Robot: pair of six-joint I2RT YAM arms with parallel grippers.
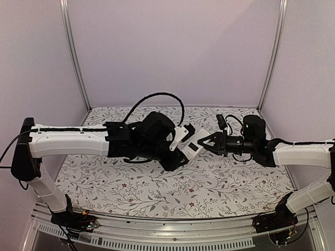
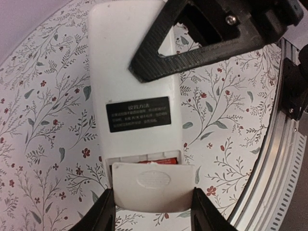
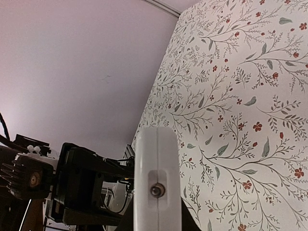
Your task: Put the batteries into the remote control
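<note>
A white remote (image 2: 132, 82) with a dark label is held back side out above the table, my right gripper (image 1: 207, 141) shut on its upper part. Its battery compartment (image 2: 159, 159) shows red batteries along the top edge; the rest is hidden behind the white battery cover (image 2: 153, 187). My left gripper is shut on that cover, holding it over the lower end of the remote. Whether cover and remote touch, I cannot tell. In the right wrist view the remote's white edge (image 3: 156, 178) fills the fingers.
The floral table surface (image 1: 183, 193) is otherwise clear around and below both arms. Pale walls border it at the back and sides, and a metal rail (image 1: 172, 222) runs along the front edge.
</note>
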